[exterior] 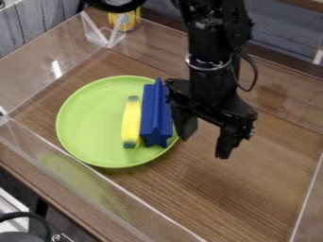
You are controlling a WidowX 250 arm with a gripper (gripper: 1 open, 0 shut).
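Observation:
My black gripper [206, 132] hangs at the centre of the camera view with its fingers spread open, nothing seen between them. Its left finger is just right of a blue elongated block [157, 99]. The block lies beside a yellow bar [131, 121] on a round green plate [89, 142].
A can [125, 19] stands at the top left behind the wooden surface. A clear plastic barrier [38, 76] runs along the left. The wooden board [240, 198] is bare to the right and front.

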